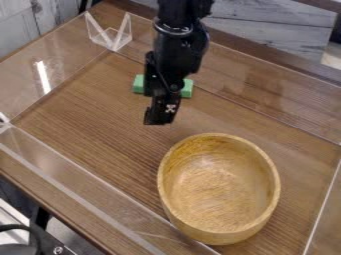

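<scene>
My black gripper hangs at the upper middle of the camera view, open, its fingers low over the wooden table. Just behind it a green block lies on the table, partly hidden by the arm. A large yellow-tan bowl stands in front, to the right of and below the gripper.
Clear plastic or wire holders sit at the back left and the left edge. A dark cable lies at the lower left corner. A pale marbled surface borders the back right. The table's left and right parts are clear.
</scene>
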